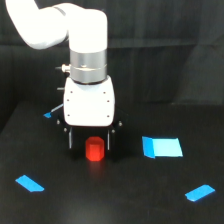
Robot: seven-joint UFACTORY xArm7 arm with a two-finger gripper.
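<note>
A small red block (pixel 95 149) sits on the black tabletop, left of the middle of the camera view. Just above it is the white arm's gripper (pixel 91 143), pointing down. Its dark fingers (pixel 69 138) stand well apart, one toward each side of the block, with visible gaps between them and the red sides. The fingers are open. How the fingertips line up with the block in depth, I cannot tell.
Blue strips lie flat at the front left (pixel 29 184) and front right (pixel 200 193). A pale cyan patch (pixel 167 147) with a blue edge lies right of the block. The front middle of the table is clear.
</note>
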